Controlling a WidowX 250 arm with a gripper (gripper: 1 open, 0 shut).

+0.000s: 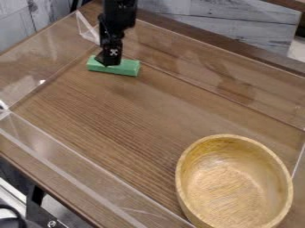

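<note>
A small green block (124,68) lies on the wooden table in the upper left of the camera view. My dark gripper (111,55) hangs right over it, its fingers open and reaching down to the block's left part. Whether they touch the block I cannot tell.
A large round wooden bowl (233,183) sits at the lower right. The table (143,125) is otherwise bare across the middle and right. Grey marbled boards run along the back edge, and a dark edge shows at the lower left.
</note>
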